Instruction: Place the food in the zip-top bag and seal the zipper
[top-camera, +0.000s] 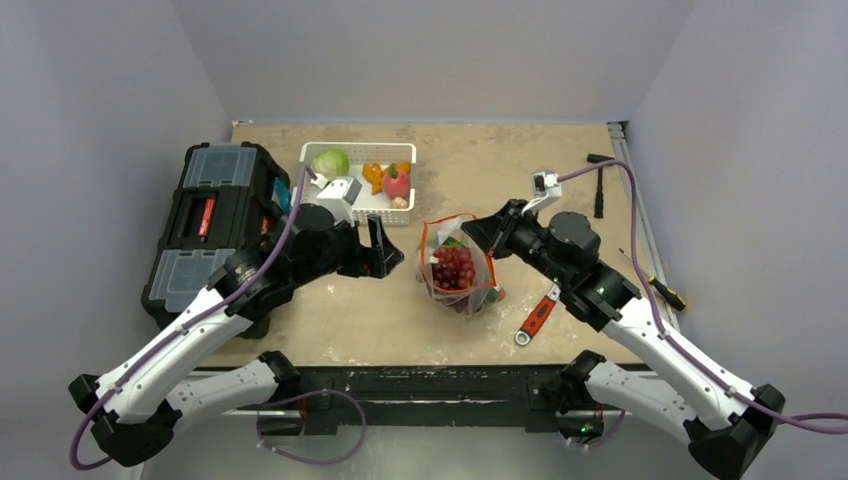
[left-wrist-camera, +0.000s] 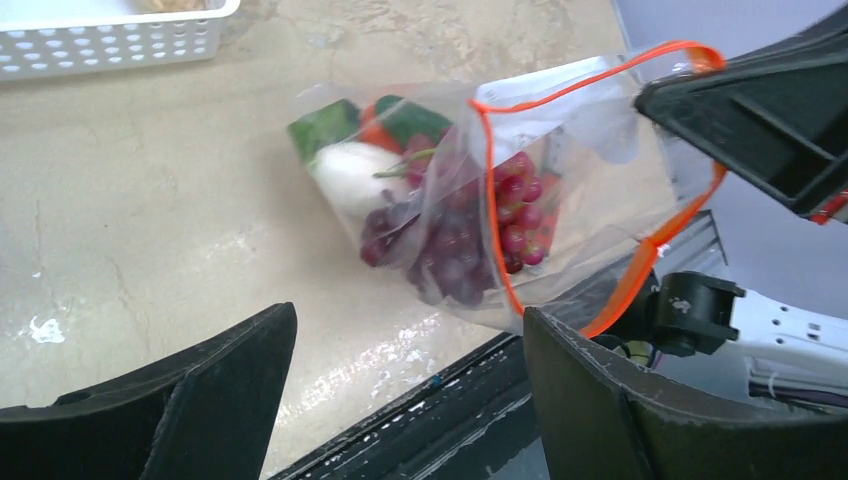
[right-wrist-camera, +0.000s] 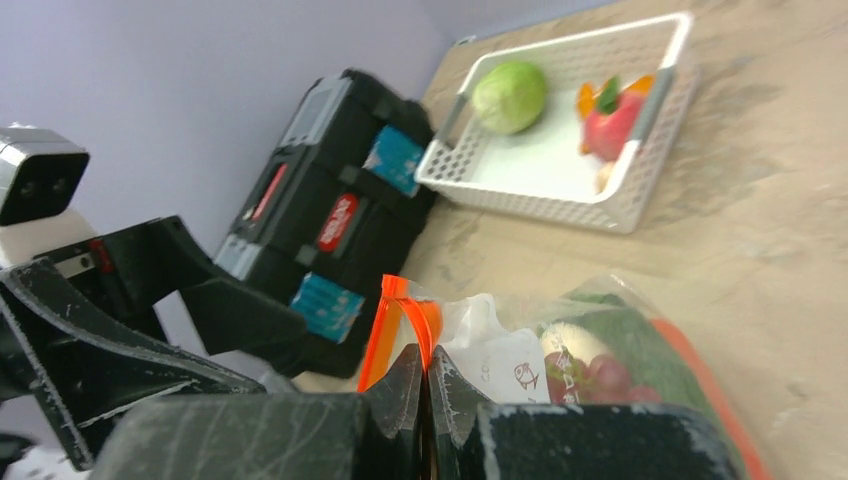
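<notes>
The clear zip bag (top-camera: 440, 285) with its orange rim lies mid-table, its mouth held apart. Inside it are red grapes (left-wrist-camera: 520, 215), a white vegetable (left-wrist-camera: 355, 178) and something green and red (left-wrist-camera: 400, 118). My right gripper is shut on the bag's orange rim (right-wrist-camera: 378, 335). To the left of the bag, in the top view, my left gripper (top-camera: 385, 248) stands open; in the left wrist view its fingers (left-wrist-camera: 235, 385) are wide apart and only bare table shows between them, the bag lying beyond.
A white basket (top-camera: 357, 215) at the back holds a green cabbage (top-camera: 330, 162), a red fruit (top-camera: 396, 183) and orange items. The black toolbox (top-camera: 205, 235) stands left. A red-handled wrench (top-camera: 537, 318), hammer (top-camera: 599, 190) and screwdriver (top-camera: 668, 294) lie to the right.
</notes>
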